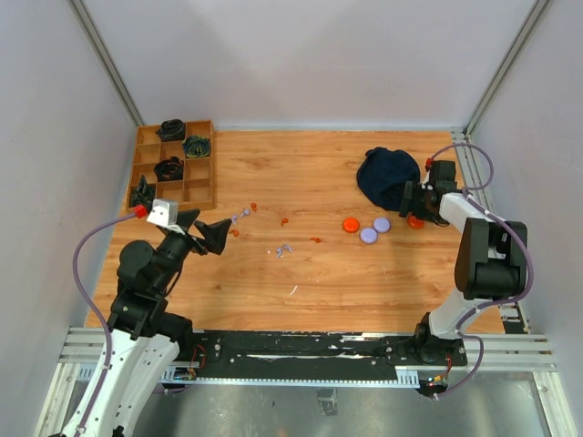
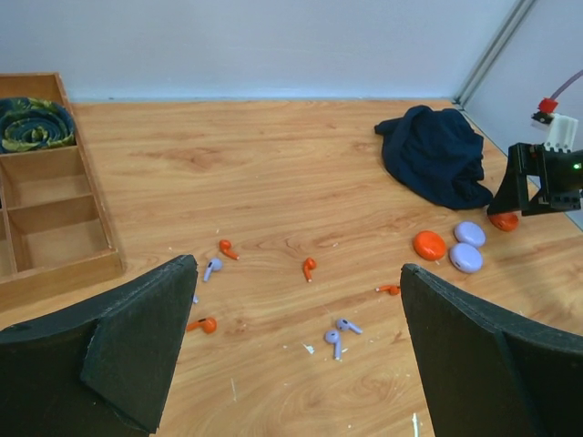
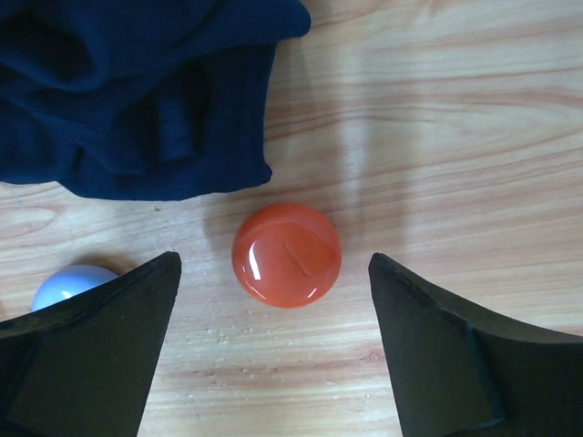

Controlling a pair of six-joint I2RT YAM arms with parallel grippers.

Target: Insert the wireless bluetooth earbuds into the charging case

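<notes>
Small orange and lilac earbuds (image 2: pixel 333 335) lie scattered over the middle-left of the wooden table. Round orange cases (image 1: pixel 351 225) and lilac cases (image 1: pixel 369 235) sit at the right. My right gripper is over the rightmost orange case (image 3: pixel 285 248), which shows between its parted, open fingers. My left gripper (image 1: pixel 204 235) hovers open at the left, with nothing held between its fingers.
A dark blue cloth (image 1: pixel 383 177) lies just behind the cases. A wooden compartment box (image 1: pixel 199 191) with dark rolled items stands at the back left. The table's middle and front are mostly clear.
</notes>
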